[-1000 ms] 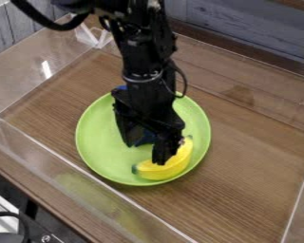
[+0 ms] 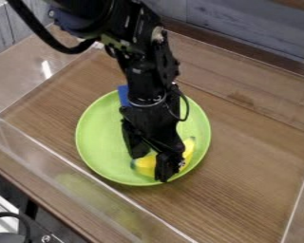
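Note:
My black gripper (image 2: 158, 159) is down over a green plate (image 2: 102, 142), its fingers around the middle of a yellow banana-shaped object (image 2: 144, 166) lying on the plate. The gripper hides much of the yellow object, and whether the fingers are closed on it cannot be told. A small blue object (image 2: 123, 93) shows at the back of the plate, partly behind the arm.
The wooden table (image 2: 243, 180) has clear room to the right and back. A clear low edge runs along the front left, with dark cables beyond it at the lower left. A grey wall stands behind.
The arm has shifted a little, and the gripper now covers more of the yellow object's middle. The plate looks unmoved.

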